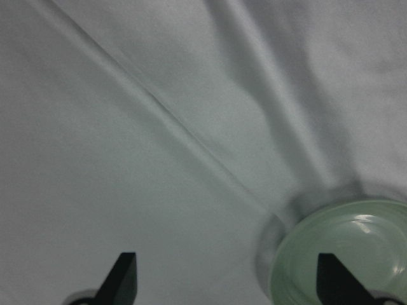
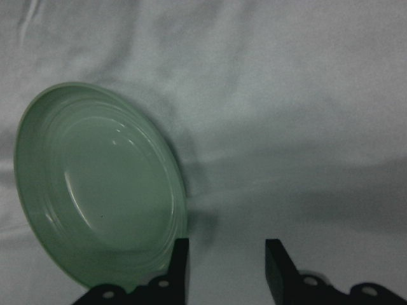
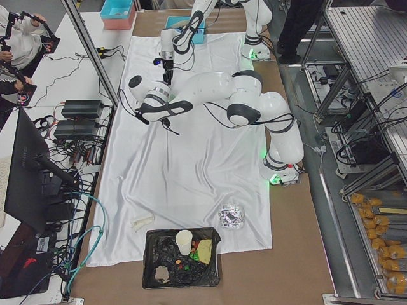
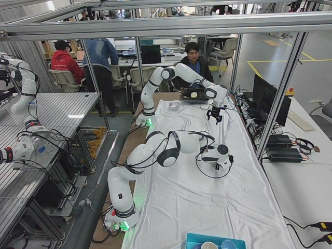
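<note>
A green shallow dish [image 2: 102, 178] lies on the white cloth; in the camera left view it is mostly hidden under the arms. My right gripper stands open above it, the dish at its left finger's side and bare cloth between the fingertips. My left gripper is also open, with the dish [image 1: 362, 241] under its right finger and cloth between the fingertips. Whether any finger touches the dish cannot be told.
A black bin [image 3: 150, 267] with a cup and scraps stands at one end. A silver packet [image 3: 231, 216] and a pale strip [image 3: 141, 222] lie on the cloth. A blue tray [image 4: 192, 238] is at the other end. The middle cloth is clear.
</note>
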